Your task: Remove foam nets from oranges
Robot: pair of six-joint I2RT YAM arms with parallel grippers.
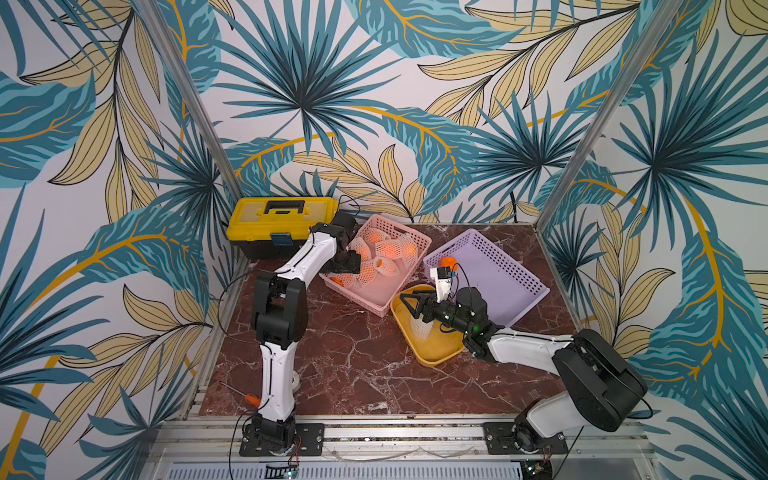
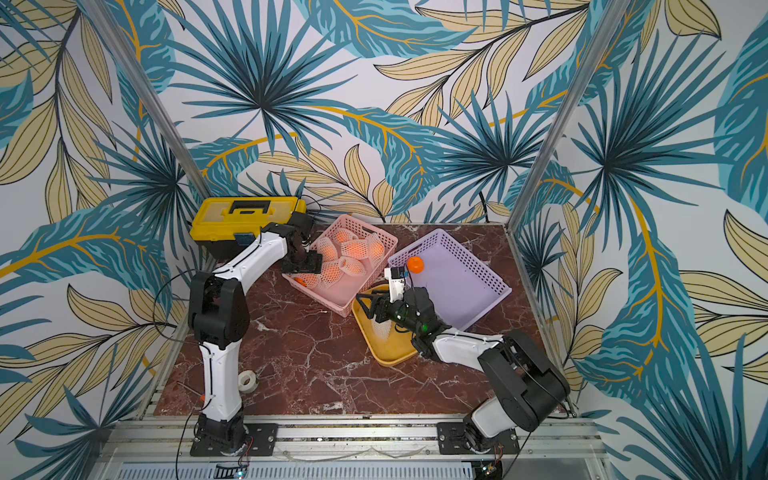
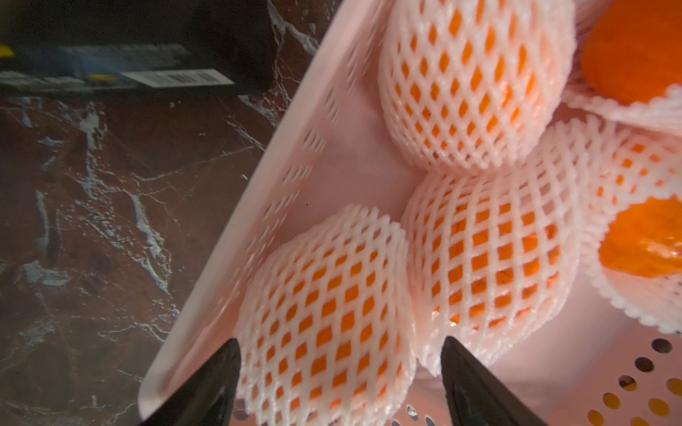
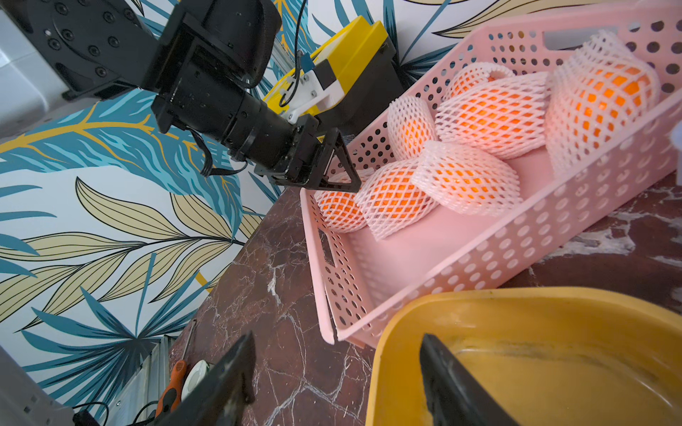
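Several oranges in white foam nets lie in the pink basket (image 1: 376, 302). Over the basket's near-left corner is my left gripper (image 1: 352, 262), its fingers parted. In the left wrist view, a netted orange (image 3: 326, 326) sits between its fingers; whether they touch it I cannot tell. My right gripper stands open above the yellow tray (image 4: 511, 294), nothing between its fingers. A whitish foam net (image 1: 421, 326) shows in the tray, partly hidden by the right gripper. One bare orange (image 2: 415, 265) rests in the purple basket (image 2: 472, 280).
Behind the left gripper stands a yellow and black toolbox (image 1: 280, 220), close to the pink basket. A tape roll (image 2: 247, 381) and an orange-handled screwdriver (image 1: 251, 399) lie near the left arm's base. The front middle of the marbled table (image 1: 360, 368) is clear.
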